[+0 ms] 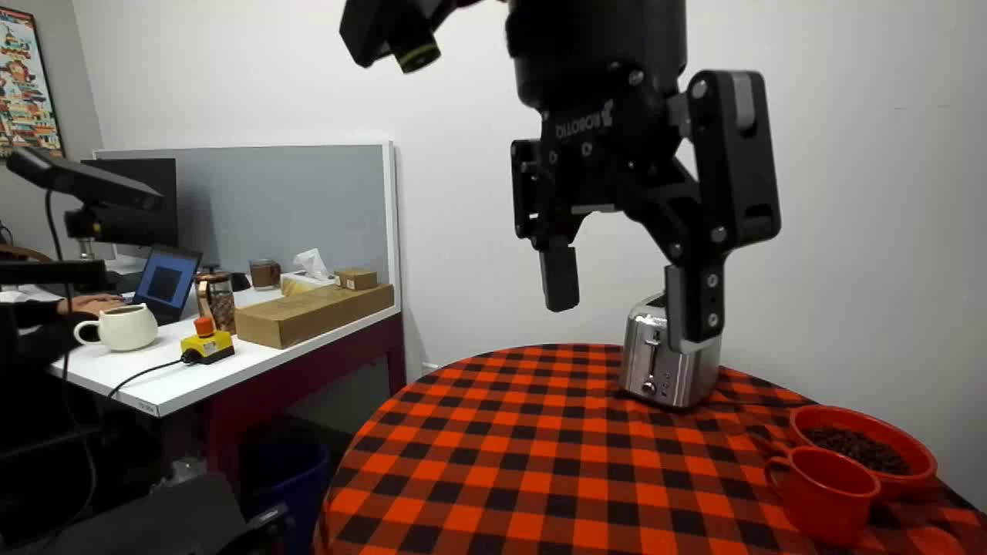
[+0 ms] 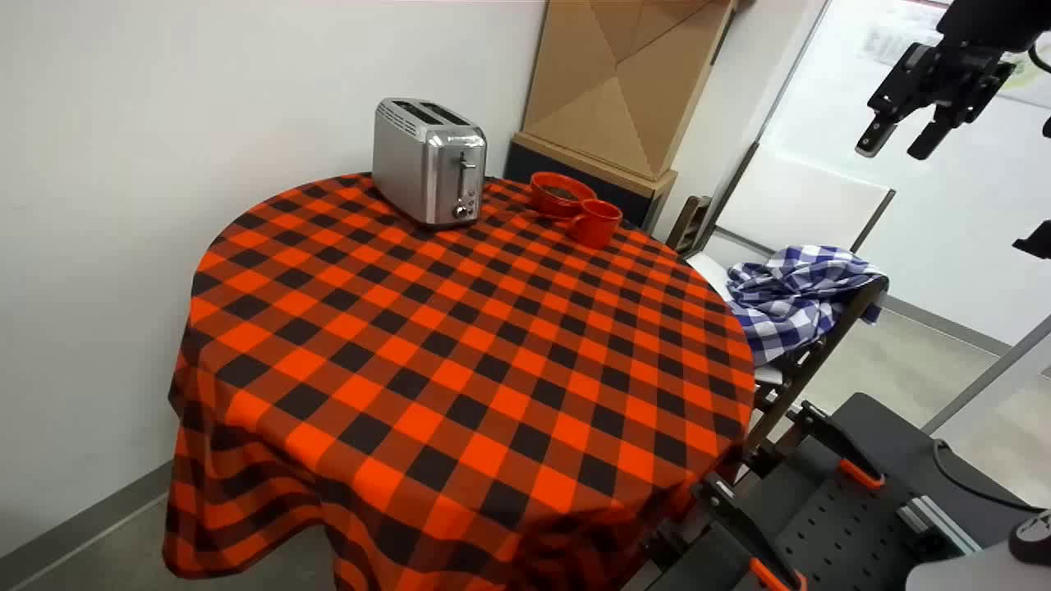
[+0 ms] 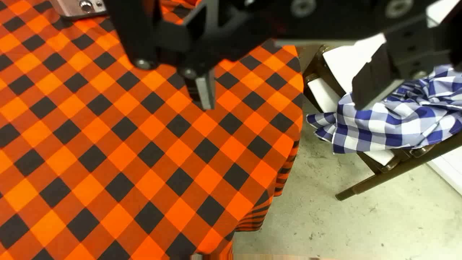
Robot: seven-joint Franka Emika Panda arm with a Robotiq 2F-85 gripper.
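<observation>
My gripper [image 1: 629,301] hangs open in the air, its fingers well apart and nothing between them. In exterior view 2 the gripper [image 2: 898,148] is at the upper right, high above the blue-and-white checked cloth [image 2: 803,290] on a chair. Silver toaster [image 2: 429,162] stands upright near the wall, at the back of the round table. A red mug [image 2: 595,223] is right in front of a red bowl [image 2: 558,194] holding dark bits. The wrist view shows the gripper over the table's edge; only a corner of the toaster [image 3: 84,8] shows there.
A red-and-black checked tablecloth [image 2: 443,374] covers the table, and its middle and front are bare. A brown chair [image 3: 368,182] stands beside the table. To the left, a white desk [image 1: 176,370] bears a cardboard box [image 1: 310,314] and a white mug [image 1: 128,328].
</observation>
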